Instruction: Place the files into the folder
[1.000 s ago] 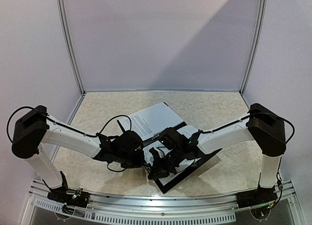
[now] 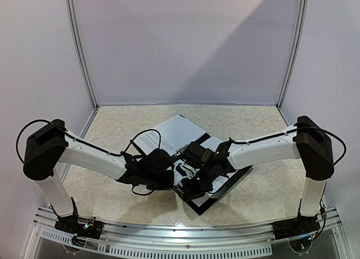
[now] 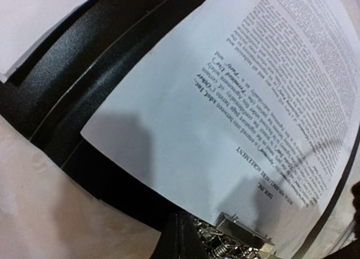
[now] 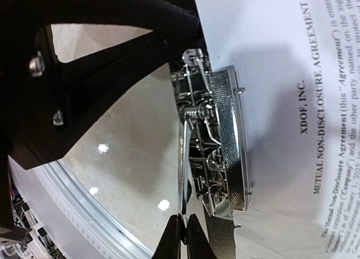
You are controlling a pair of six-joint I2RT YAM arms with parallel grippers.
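Note:
A black folder (image 3: 121, 194) lies open and slanted on the table, partly hidden under my arms in the top view. A printed sheet (image 3: 185, 135) covers one half, its heading end by a metal clip (image 4: 230, 141) on the folder's edge. More white paper (image 2: 174, 130) lies on the other half. My left gripper is shut at the folder's edge beside the clip; whether the thin edge is between its fingers cannot be told. Close by, my right gripper is shut at the end of the clip's thin lever (image 4: 184, 169); a firm pinch is not clear.
Both grippers crowd together at the folder's near edge, with little room between them. Bare table (image 2: 107, 203) lies to the left and on the right. A metal rail (image 2: 185, 231) runs along the front, and pale walls enclose the other sides.
Both arms have shifted to the right. The folder has turned with them: its near corner moved right and away from the front rail, its far corner moved left.

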